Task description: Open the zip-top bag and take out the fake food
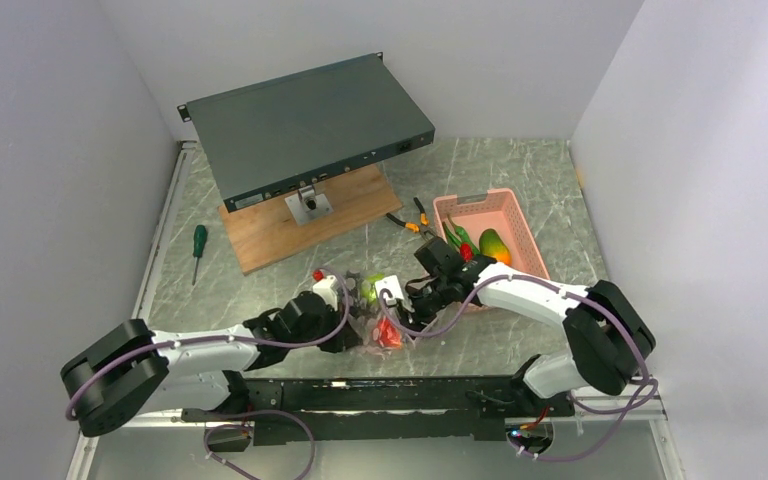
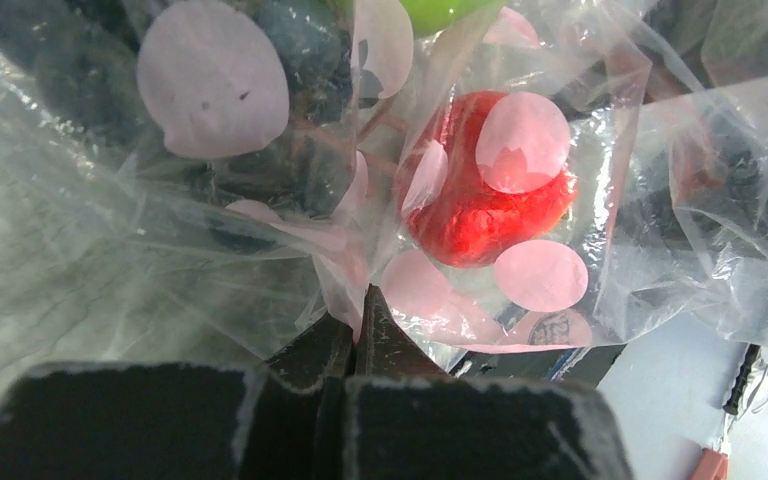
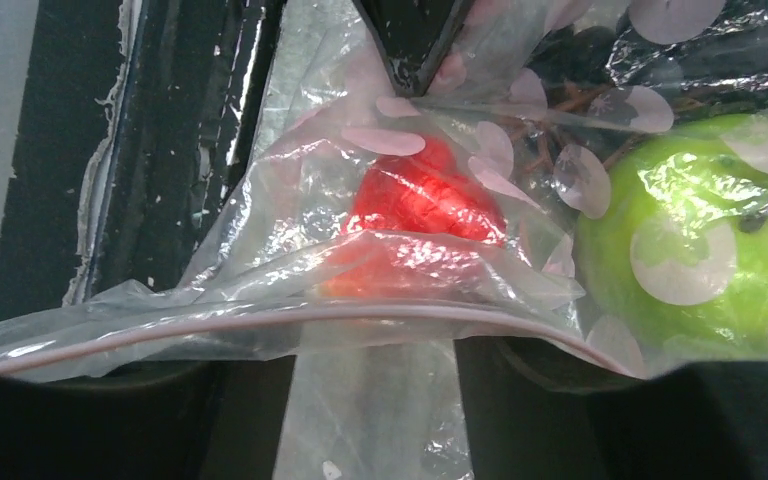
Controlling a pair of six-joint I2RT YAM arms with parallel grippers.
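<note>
The clear dotted zip top bag (image 2: 695, 200) lies at the front of the bench, holding red fake food (image 2: 490, 205) (image 3: 420, 195), green fake food (image 3: 705, 255) and dark pieces. My left gripper is shut at the bag's edge, with a fold of plastic at its fingertips. My right gripper stands part open around the zip edge (image 3: 380, 312), which runs across its fingers beside the red piece. In the top view both grippers are close together over the bag, partly hiding it.
A pink basket (image 1: 515, 220) of fake produce is at the right rear, pliers (image 1: 410, 225) beside it. A screwdriver (image 1: 199, 245) lies left. A metal box (image 1: 300, 120) stands above a wooden board (image 1: 260, 245). The dark front edge (image 1: 390, 395) is close to the bag.
</note>
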